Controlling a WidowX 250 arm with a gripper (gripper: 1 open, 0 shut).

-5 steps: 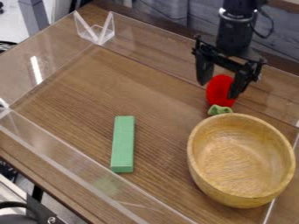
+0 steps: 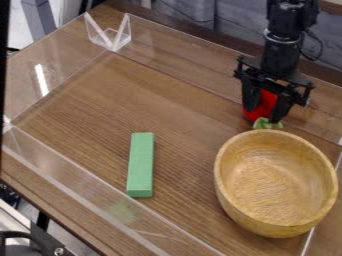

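Note:
My black gripper [image 2: 275, 84] is low at the right back of the table, over a red object [image 2: 263, 107] with a green part [image 2: 267, 124] sticking out toward the front. The gripper's black fingers partly cover the red object; it is open, and whether they touch it is hard to tell. A yellow bowl [image 2: 273, 201] sits just in front, at the lower right. A green bar [image 2: 140, 164] lies at the lower middle.
A clear plastic container [image 2: 110, 30] stands at the back left. The wooden table [image 2: 94, 100] is mostly bare in the middle and left. A grey wall runs along the back.
The gripper has come down and forward onto the red object, now covering more of it. The bowl and green bar have not moved.

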